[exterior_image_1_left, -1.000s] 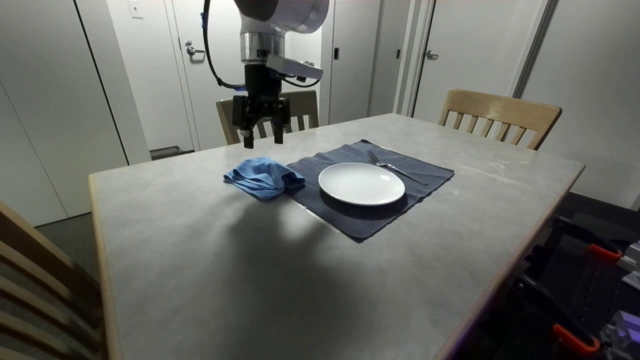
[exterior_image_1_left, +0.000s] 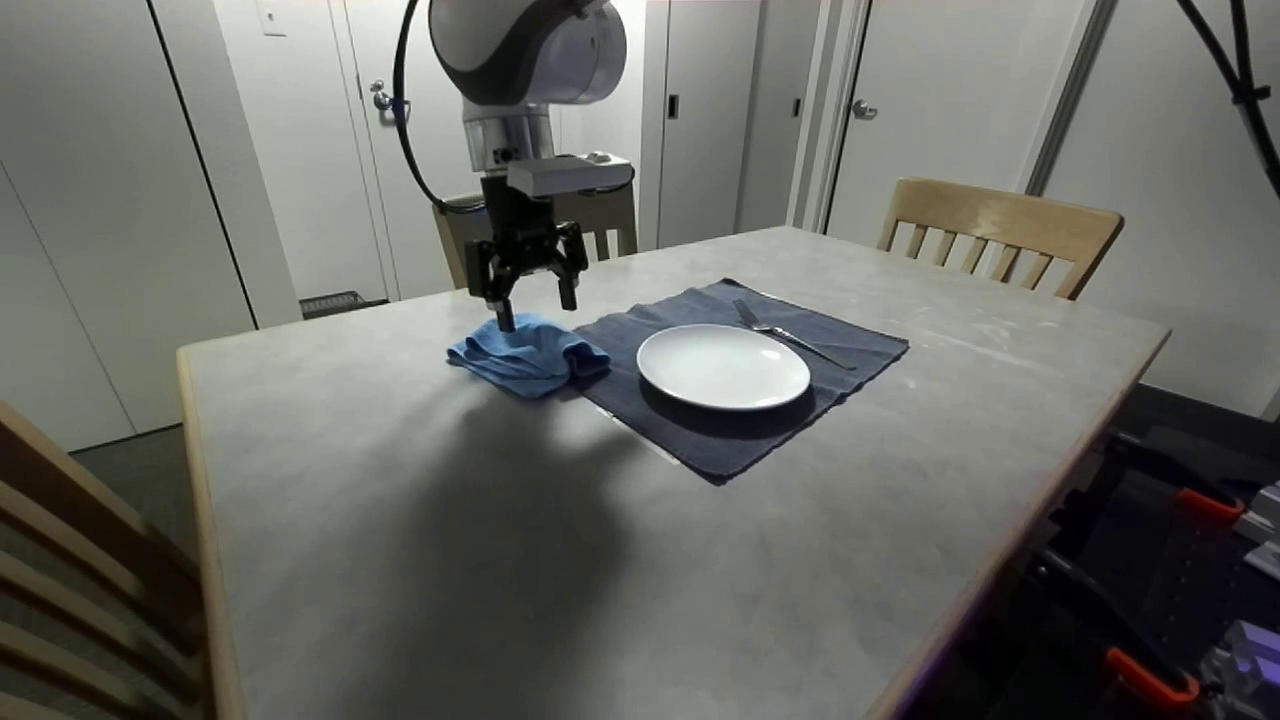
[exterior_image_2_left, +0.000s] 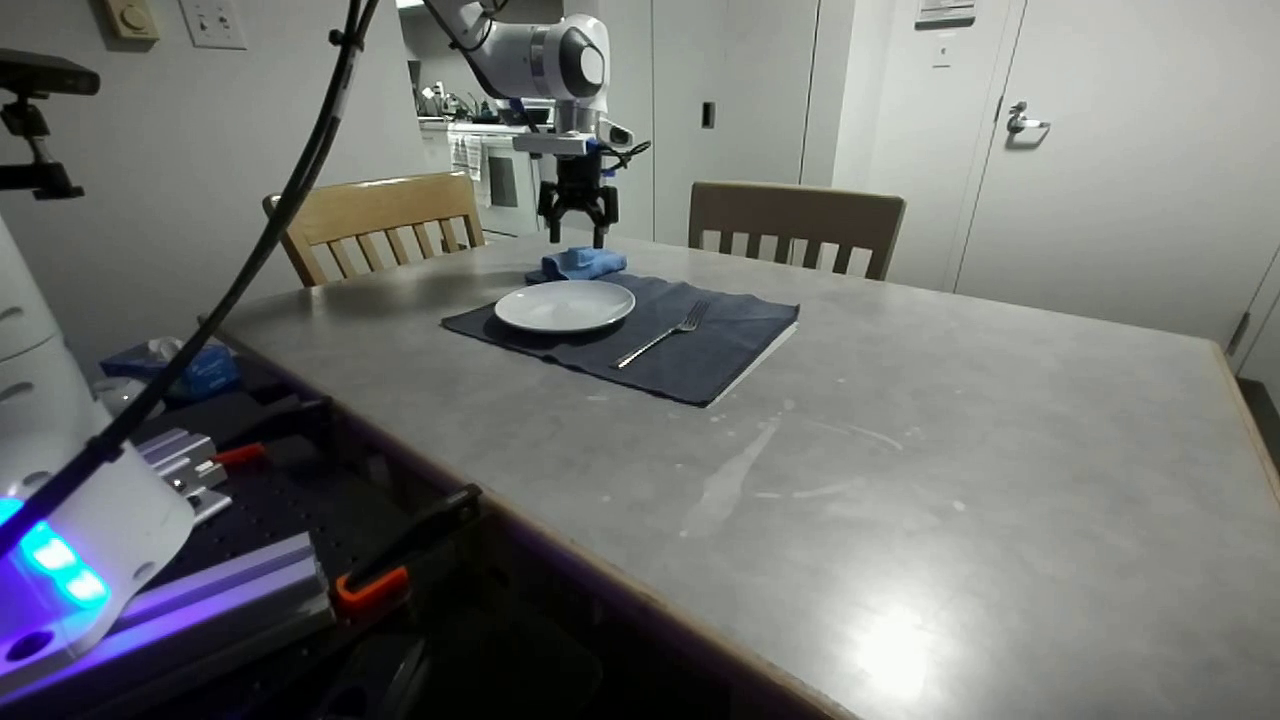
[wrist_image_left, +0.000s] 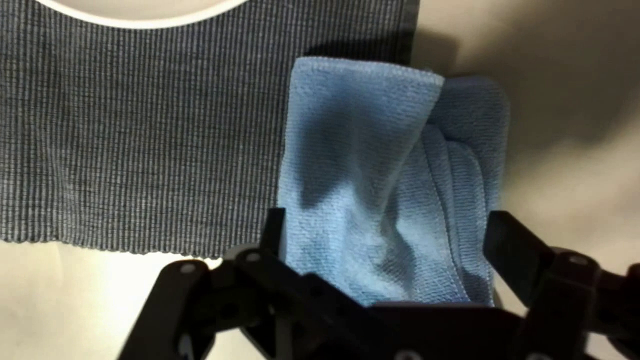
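Observation:
A folded, rumpled blue cloth (exterior_image_1_left: 529, 359) lies at the edge of the dark placemat (exterior_image_1_left: 723, 450), partly on it and partly on the bare table. Just above the cloth's far side hovers my gripper (exterior_image_1_left: 536, 310), open and pointing down. In the wrist view the black fingers (wrist_image_left: 514, 255) are wide apart, one on either side of the blue cloth (wrist_image_left: 354, 180), with nothing held between them. The lower end of the cloth is hidden there behind the gripper body. A white plate (exterior_image_1_left: 723, 366) rests on the placemat, and a fork (exterior_image_2_left: 662, 335) lies beside it.
Wooden chairs (exterior_image_1_left: 1002, 216) stand around the grey table (exterior_image_2_left: 1020, 480). Much of the tabletop is bare, in front of the cloth and on the placemat's other side. Black cables (exterior_image_2_left: 282, 210) hang near the robot base.
My gripper has come down closer to the cloth and its fingers are still wide apart. The cloth, plate, fork and placemat have stayed where they were.

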